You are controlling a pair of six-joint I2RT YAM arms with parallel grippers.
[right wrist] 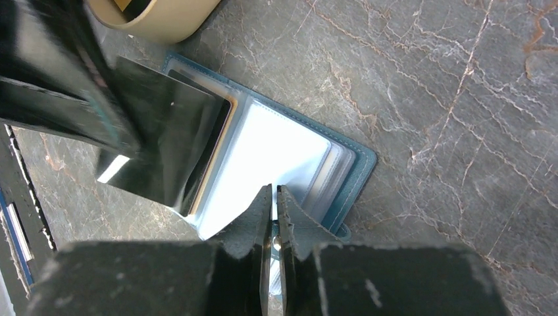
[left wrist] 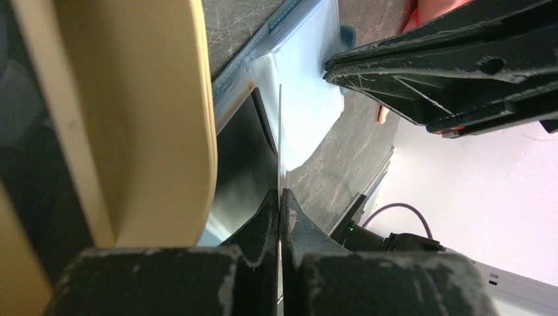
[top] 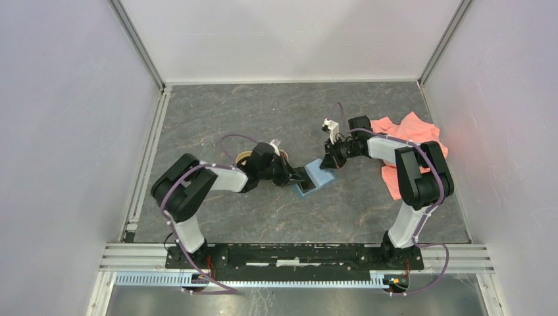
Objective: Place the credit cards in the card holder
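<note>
The blue card holder [right wrist: 355, 171] lies open on the marble table [right wrist: 434, 79], with white clear sleeves [right wrist: 263, 158] and a black card or pocket [right wrist: 164, 145] on its left part. My right gripper is shut on the card holder's edge at the sleeves. My left gripper is shut on a thin card, seen edge-on as an upright pale line, above the holder's black part. In the right wrist view the left fingers are blurred over that part.
A beige round container [right wrist: 171, 16] sits just beside the holder, under the left arm. A pink cloth [top: 411, 125] lies at the right. The back of the table is clear.
</note>
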